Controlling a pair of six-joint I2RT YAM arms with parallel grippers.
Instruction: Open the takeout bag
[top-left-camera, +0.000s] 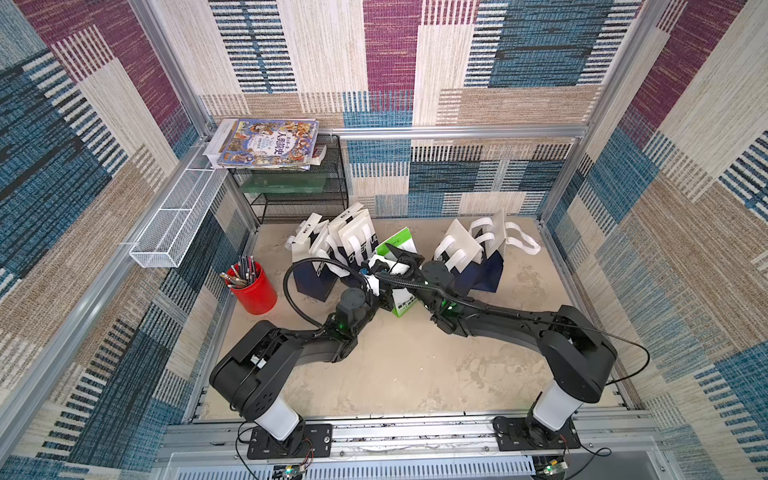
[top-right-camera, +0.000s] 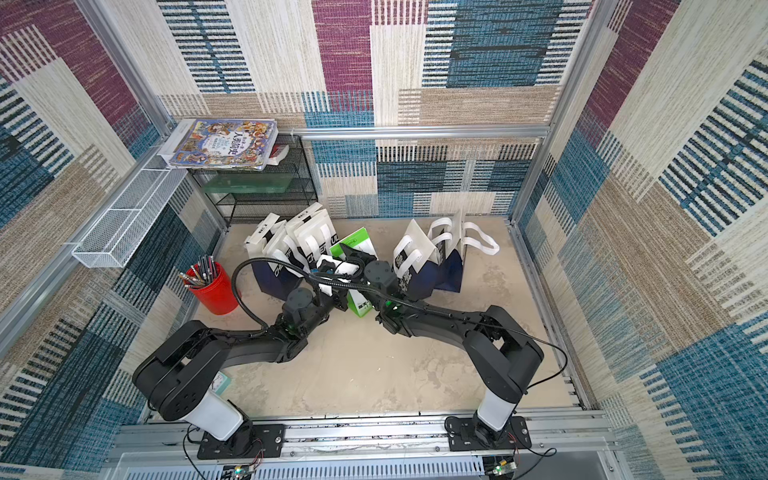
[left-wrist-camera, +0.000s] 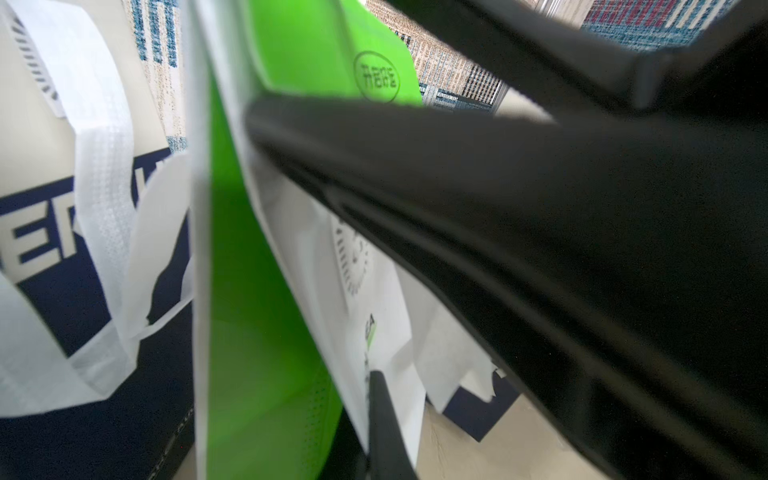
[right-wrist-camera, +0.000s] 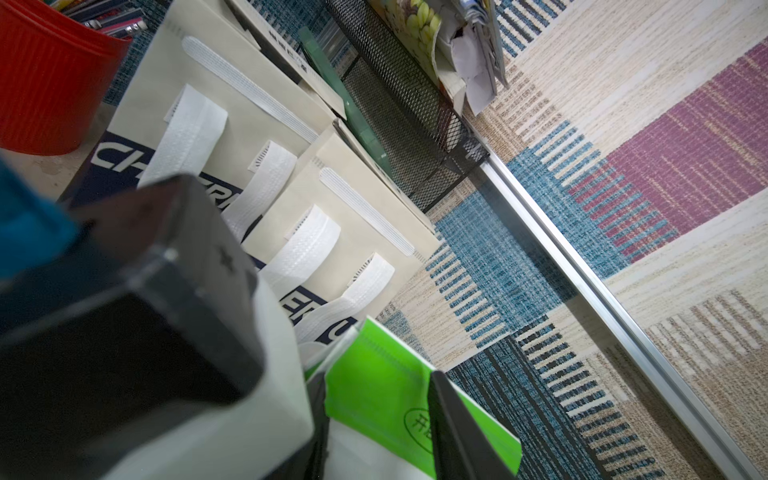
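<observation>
The takeout bag (top-left-camera: 404, 303), white and green, stands at the middle of the table, partly hidden by both arms. Its green panel (left-wrist-camera: 272, 344) and white panel (left-wrist-camera: 292, 232) stand apart, with a gap between their upper edges. My left gripper is shut on the white panel's edge, low in its wrist view. My right gripper is part open. Between its fingers the bag's green upper flap (right-wrist-camera: 376, 380) shows, with no clear grip on it. In the left wrist view a black right finger (left-wrist-camera: 416, 160) crosses before the white panel.
Cream and navy bags (top-left-camera: 352, 232) crowd close on the left, and more cream bags (top-left-camera: 458, 246) stand on the right. A red pen cup (top-left-camera: 255, 291) is at the left. Behind are a black mesh rack (top-left-camera: 342, 172) and books (top-left-camera: 272, 144). The front table is clear.
</observation>
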